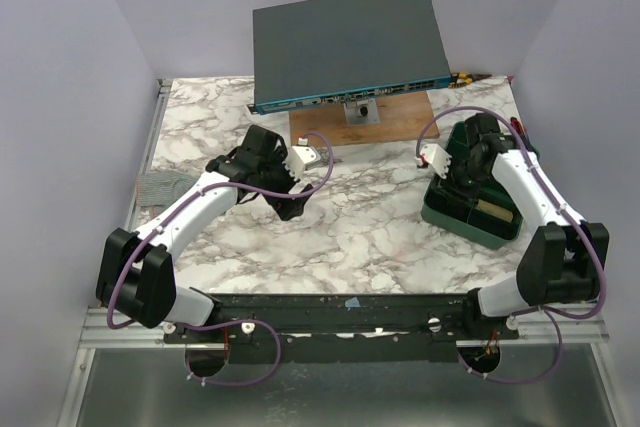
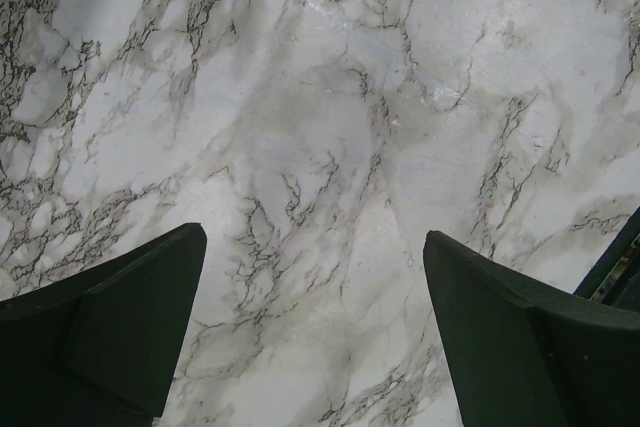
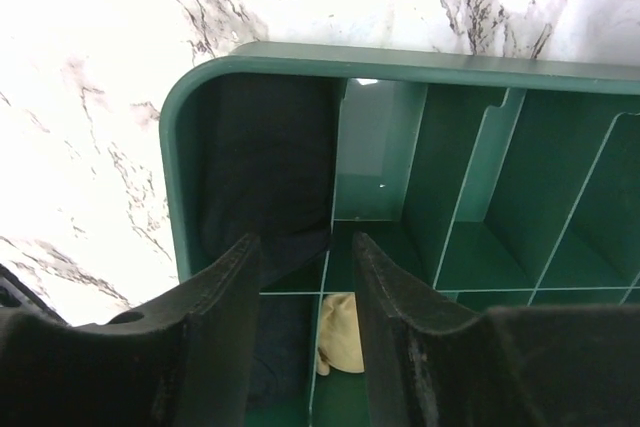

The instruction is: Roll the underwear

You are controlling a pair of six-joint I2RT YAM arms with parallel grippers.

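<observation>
My left gripper [image 1: 293, 203] hangs over bare marble table at the middle left; in the left wrist view its fingers stand wide open with nothing between them. My right gripper is over the green divided box [image 3: 400, 67] at the right, its fingers part open. Below it, a dark folded cloth [image 3: 265, 162] lies in a compartment, a second dark cloth [image 3: 280, 352] in the adjoining one and a beige cloth [image 3: 340, 332] in another. Whether these are underwear I cannot tell for sure.
A grey striped cloth [image 1: 165, 187] lies at the table's left edge. A wooden board [image 1: 390, 117] with a dark screen stands at the back. The middle and front of the marble table [image 1: 340, 247] are clear.
</observation>
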